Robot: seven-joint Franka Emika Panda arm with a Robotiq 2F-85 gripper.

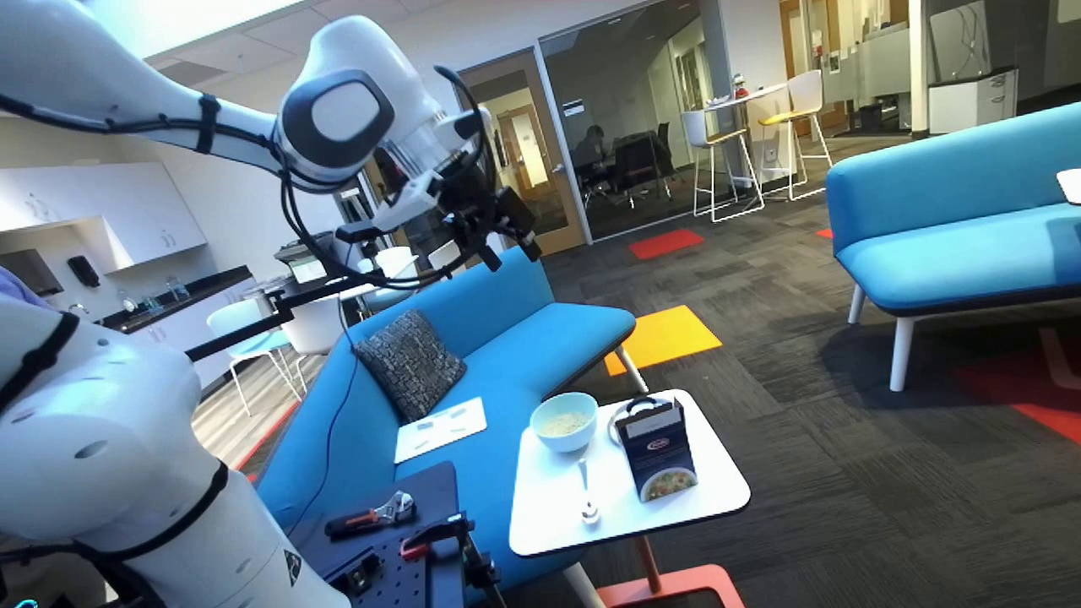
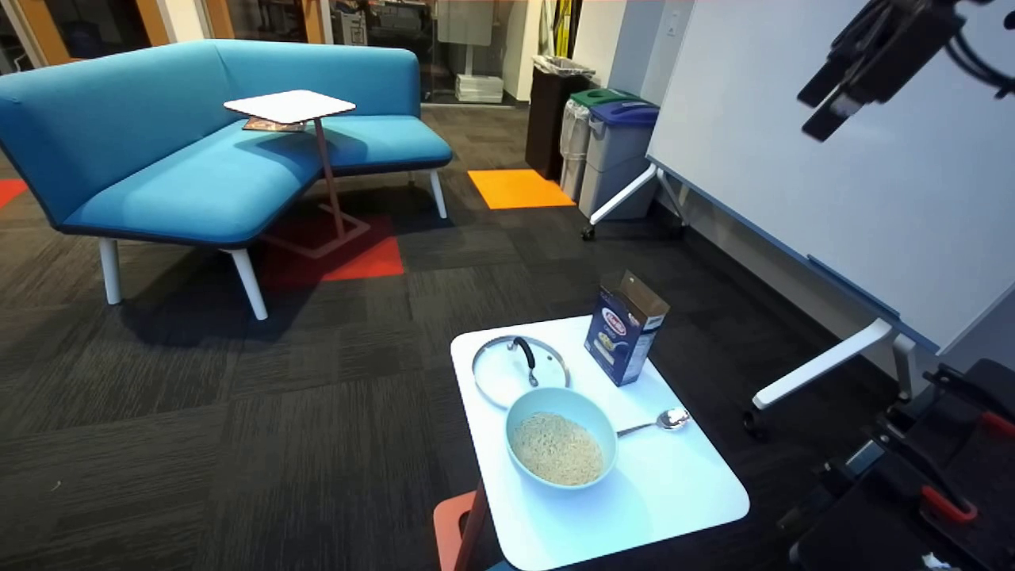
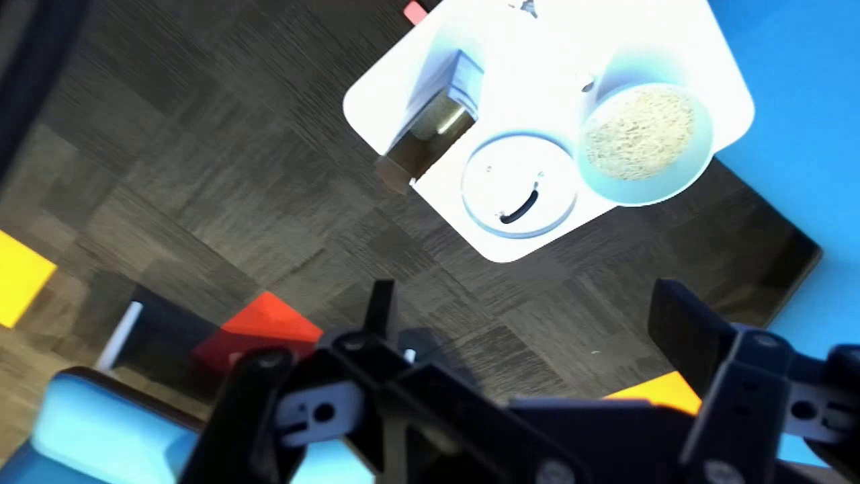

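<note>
My gripper is open and empty, high in the air and well apart from the small white table (image 2: 666, 495). On that table stands a pale blue bowl (image 2: 606, 433) with grain-like contents (image 2: 557, 449). Beside the bowl lies a round glass lid (image 2: 495, 369) with a black handle. A dark blue box (image 2: 616, 338) stands upright with its top flaps open. On the tabletop near the bowl rests a metal spoon (image 2: 673, 419). In exterior view 1 the gripper (image 1: 514, 253) hangs over the blue sofa's back, left of the table and far above it.
A blue sofa (image 1: 507, 344) adjoins the table, with a grey cushion (image 1: 410, 365) and a white board (image 1: 441, 430) on it. A wrench (image 1: 375, 515) lies on the dark stand by my base. A whiteboard (image 2: 856, 190) stands at the right in exterior view 2.
</note>
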